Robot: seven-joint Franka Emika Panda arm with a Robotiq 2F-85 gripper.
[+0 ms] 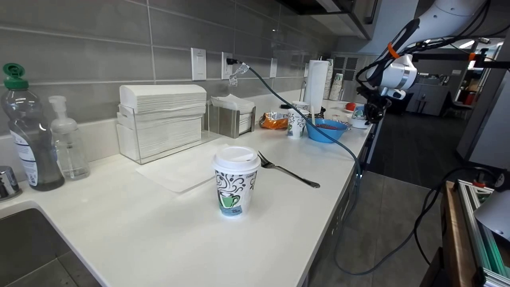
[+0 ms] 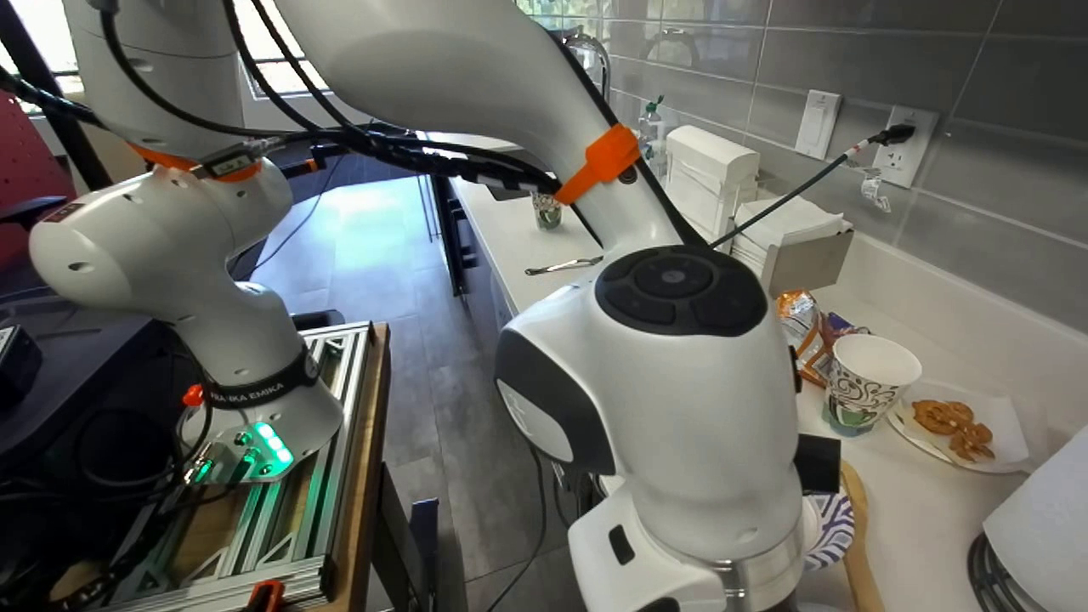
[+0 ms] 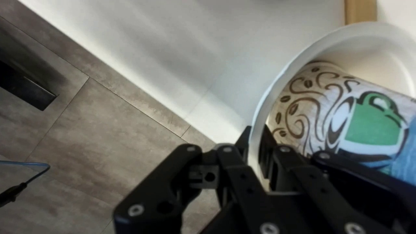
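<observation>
In the wrist view my gripper is shut on the near rim of a white bowl (image 3: pixel 269 93), one finger inside the wall and one outside. A patterned paper cup (image 3: pixel 370 121) lies tilted on its side within the bowl. At the far end of the counter in exterior view 1, the dark gripper (image 1: pixel 373 117) is beside the small white bowl (image 1: pixel 357 123), close to the counter's front edge. Whether the bowl touches the counter cannot be told. The arm's wrist hides the gripper in exterior view 2.
A blue bowl (image 1: pixel 326 131) and an upright paper cup (image 1: pixel 295 124) stand nearer the camera. A cable (image 1: pixel 310 119) crosses above the counter. A lidded cup (image 1: pixel 236 184) and a fork (image 1: pixel 289 172) occupy the near part. In exterior view 2 a plate of cookies (image 2: pixel 994 418) sits near the wall.
</observation>
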